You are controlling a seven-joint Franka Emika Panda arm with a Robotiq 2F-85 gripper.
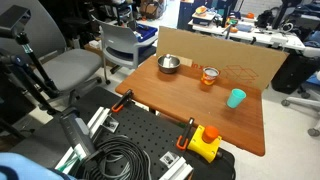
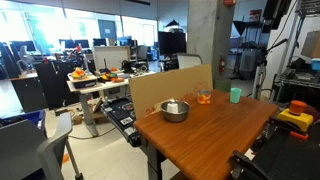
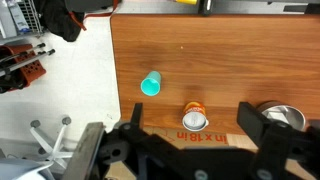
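Observation:
A teal cup (image 1: pixel 236 98) stands on the wooden table (image 1: pixel 190 98), towards its right side in exterior view 1. Left of it is an orange can (image 1: pixel 209 76) with a pale top, and a metal pot (image 1: pixel 169 63) sits near the far left corner. Something small and white shows at the pot in exterior view 2. From above, the wrist view has the cup (image 3: pixel 151 83), the can (image 3: pixel 195 118) and the pot (image 3: pixel 280 106), the last partly covered by a finger. My gripper is open high over the table, holding nothing.
A cardboard panel (image 1: pixel 222 58) stands along the table's back edge. Yellow and orange equipment (image 1: pixel 205 143) sits at the near edge by the robot's base. Between these, the table's middle and front are clear. A grey chair (image 1: pixel 126 45) is beyond the left side.

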